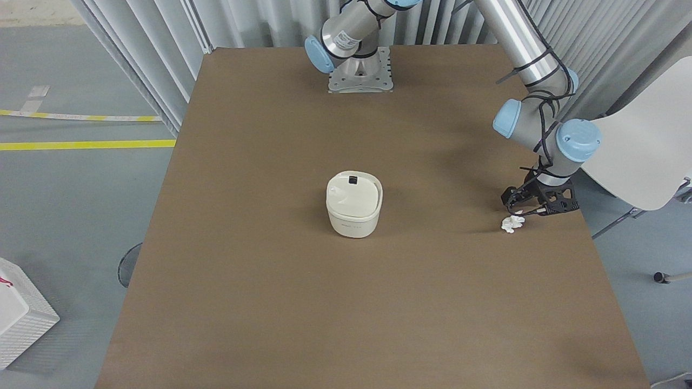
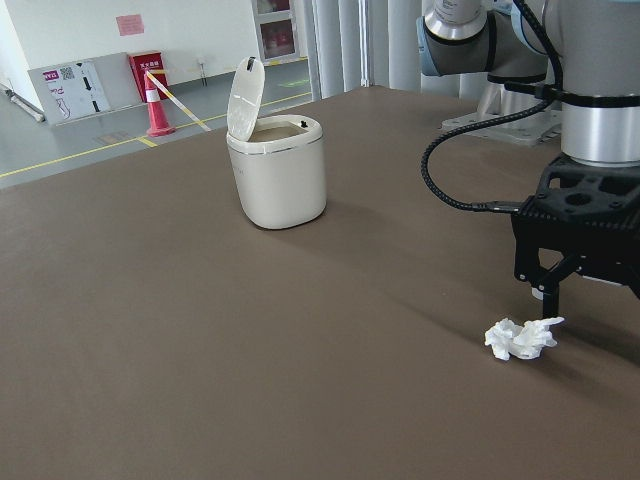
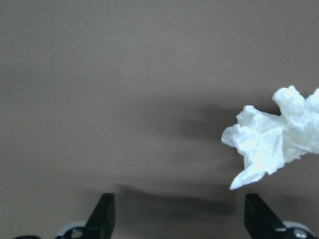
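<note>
A crumpled white tissue (image 1: 512, 223) lies on the brown table (image 1: 363, 304) near its right edge; in the wrist view the tissue (image 3: 274, 134) sits right of centre. My gripper hangs low just over it, fingertips wide apart with nothing between them, the tissue ahead of the right finger. A white bin (image 1: 353, 215) stands mid-table; in the left view the bin (image 2: 277, 175) has its lid (image 2: 244, 98) raised.
The robot base (image 1: 360, 81) is at the back of the table. A white round-cornered board (image 1: 642, 136) stands beyond the right edge. The front and left of the table are clear.
</note>
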